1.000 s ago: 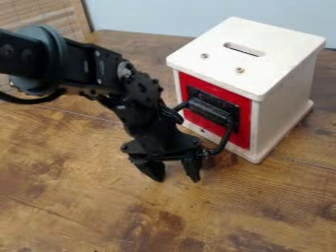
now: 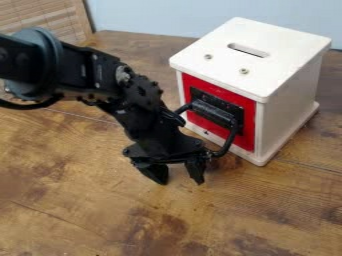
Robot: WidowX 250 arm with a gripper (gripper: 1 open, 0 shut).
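Observation:
My black gripper (image 2: 175, 174) points down over the wooden table, just in front and to the left of a white wooden box (image 2: 269, 75). Its two fingers stand apart with nothing visible between them. The box has a slot in its top and a red front panel (image 2: 198, 74) with a black unit (image 2: 219, 106) on it. A black cable or bar runs from that unit down toward the gripper's wrist, partly behind the arm.
The wooden table (image 2: 120, 225) is clear in front and to the right of the gripper. A woven panel (image 2: 34, 20) and a pale wall stand behind.

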